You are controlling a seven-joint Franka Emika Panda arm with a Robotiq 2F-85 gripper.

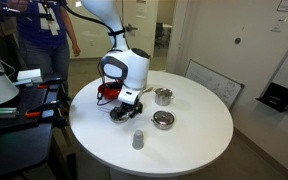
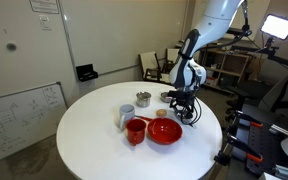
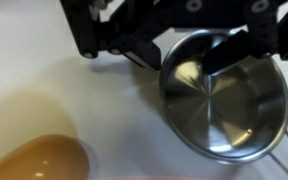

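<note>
In the wrist view, a shiny steel pan with a thin wire handle lies at the right, its rim close below the fingers. My gripper is open, its fingertips apart; one finger is over the pan's inside and the other lies outside the rim. Nothing shows held between them. A brown egg rests at the lower left, clear of the fingers. From exterior view 1, the gripper is low over the pan, hiding part of it; contact cannot be told there.
A steel pot, a steel bowl and a grey shaker stand on the white table. A red bowl, a red cup and a grey mug sit together. The table's far side in exterior view 1 is clear.
</note>
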